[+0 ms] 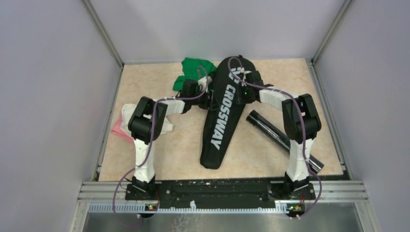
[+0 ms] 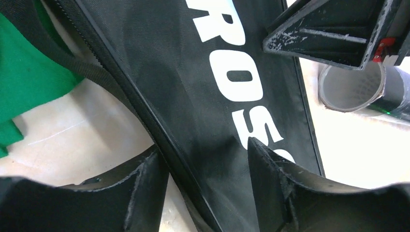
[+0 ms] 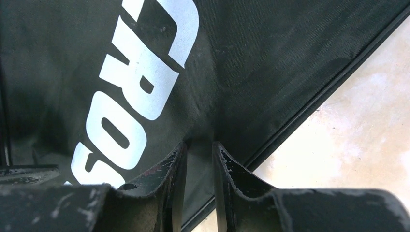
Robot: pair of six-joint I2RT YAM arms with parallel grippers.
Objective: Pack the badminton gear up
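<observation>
The black CROSSWAY racket bag [image 1: 217, 140] lies lengthwise in the middle of the table. My left gripper is open over its left edge, where a zipper runs between the fingers. A dark strap [image 2: 89, 71] lies beside that edge. My right gripper is over the upper right part of the bag, its fingertips slightly apart and low on the fabric, nothing visible between them but the bag's surface behind. A dark shuttlecock tube [image 1: 273, 133] lies diagonally at the right.
Green cloth [image 1: 191, 67] lies behind the bag at the upper left. White cloth [image 1: 166, 126] and pink cloth [image 1: 121, 130] lie at the far left. Bare table [image 1: 256, 159] shows right of the bag's lower end. Walls surround the table.
</observation>
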